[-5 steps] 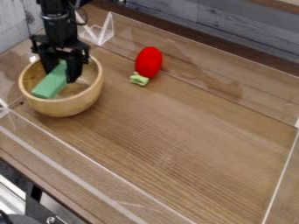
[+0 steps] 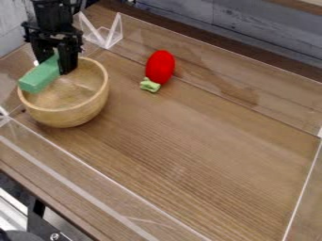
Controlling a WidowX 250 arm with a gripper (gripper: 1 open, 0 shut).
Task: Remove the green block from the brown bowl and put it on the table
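The green block (image 2: 40,75) is held tilted at the upper left rim of the brown bowl (image 2: 73,115), overlapping it in this view. My black gripper (image 2: 55,62) is shut on the block's upper end, and its fingers partly hide that end. Whether the block's lower end clears the rim or touches it, I cannot tell. No other object shows inside the bowl, which stands upright near the table's left edge.
A red object with a pale green end (image 2: 151,86) lies at the back, right of the bowl. A white triangular wire-like thing (image 2: 104,40) is behind the bowl. The wooden table (image 2: 201,151) is bare at centre and right.
The gripper and green block have moved left and up, from inside the bowl to its upper left rim. The bowl has shifted at most slightly left; the red object has stayed put.
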